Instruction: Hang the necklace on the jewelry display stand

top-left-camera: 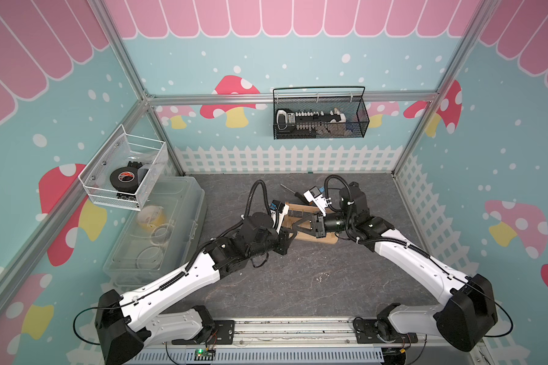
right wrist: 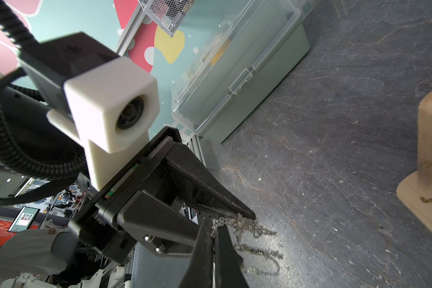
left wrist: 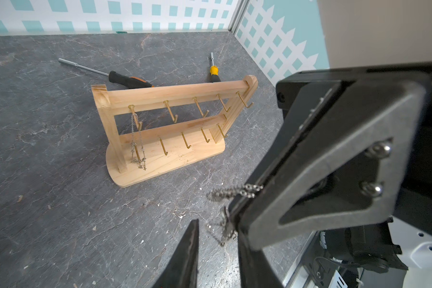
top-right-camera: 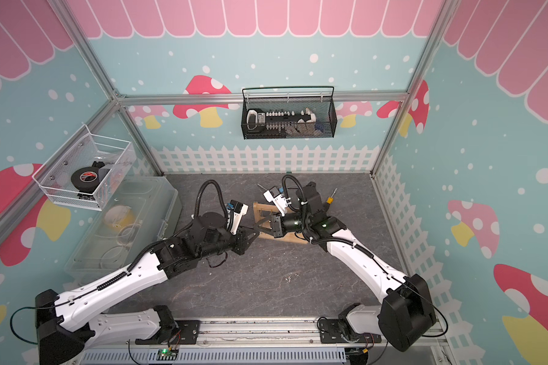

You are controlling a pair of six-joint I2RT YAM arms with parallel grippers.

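The wooden display stand (left wrist: 177, 96) has two rows of gold hooks, with one chain (left wrist: 132, 129) hanging at its left end. My grippers meet in front of it. My left gripper is open, its fingertips beside a silver necklace (left wrist: 233, 191). My right gripper is shut, with the necklace (right wrist: 244, 225) draped at its fingertips and the left gripper's fingers behind it. I cannot tell exactly which fingers bear each strand.
Two screwdrivers (left wrist: 129, 81) lie behind the stand. A lidded plastic box (top-left-camera: 152, 237) stands at the left. A small chain (top-right-camera: 291, 277) lies on the open front of the table.
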